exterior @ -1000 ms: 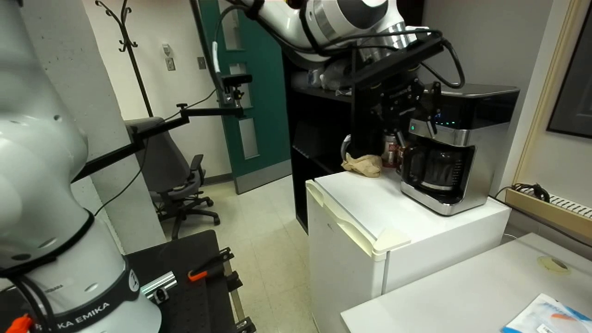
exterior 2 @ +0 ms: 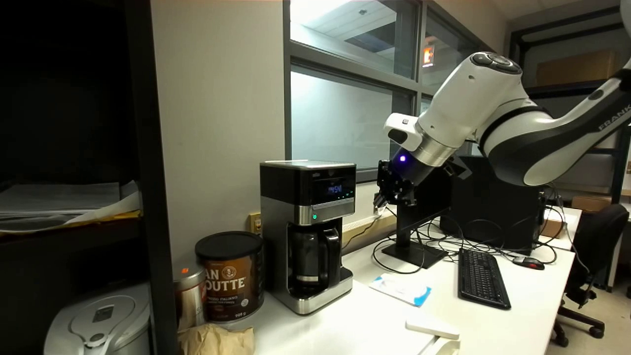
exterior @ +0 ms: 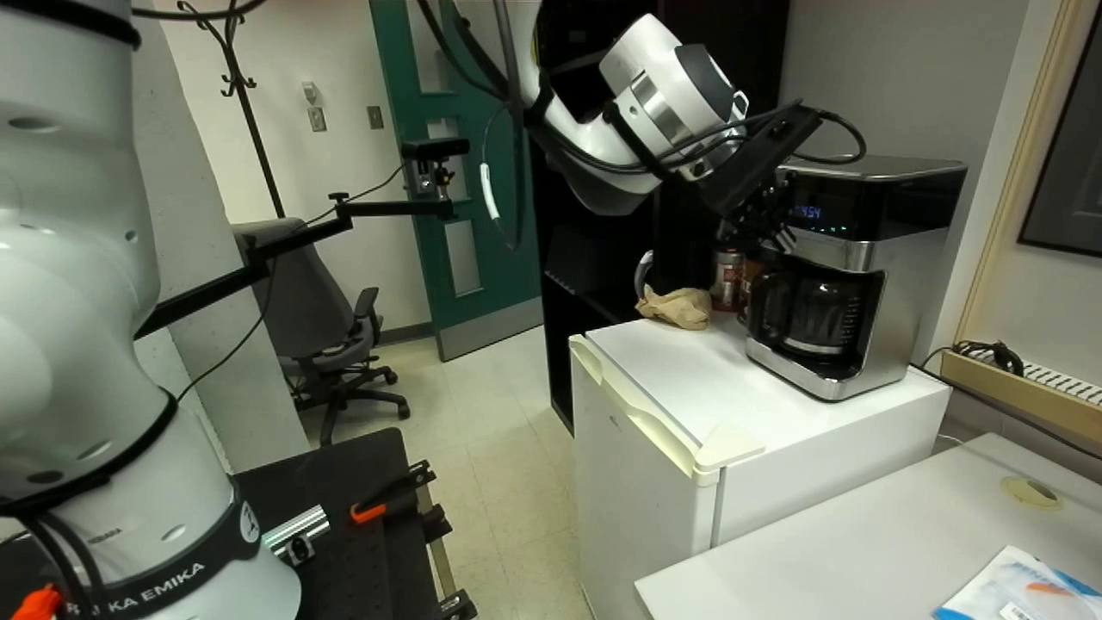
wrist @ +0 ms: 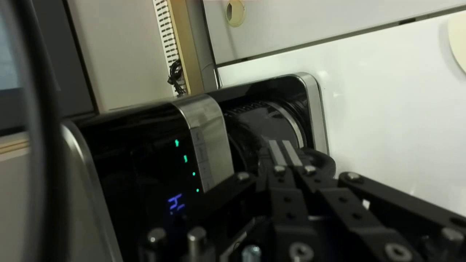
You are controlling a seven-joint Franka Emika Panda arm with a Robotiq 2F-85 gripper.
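A black and silver coffee maker [exterior: 917, 294] stands on the white mini fridge, its display and green lights lit. Its glass carafe [exterior: 821, 310] sits in the lower bay. My gripper [exterior: 787, 244] hangs at the front of the machine, near the height of the control panel. In the wrist view my gripper is shut, with both fingertips side by side and nothing showing between them. The carafe's handle [wrist: 321, 162] appears just beyond the fingers there. From the opposite side, the green button [exterior 2: 314, 216] glows on the machine's silver band. Contact with the machine cannot be made out.
A coffee tin [exterior 2: 229, 278], a metal can [exterior 2: 190, 296] and a crumpled brown bag [exterior: 677, 306] stand beside the machine. The front of the fridge top [exterior: 671, 367] is clear. A blue and white packet [exterior: 1023, 589] lies on the adjoining desk.
One second ago the fingers were spread in front of the machine; now they are together. The arm has tilted, and the hand is angled differently. The coffee maker has stayed in place.
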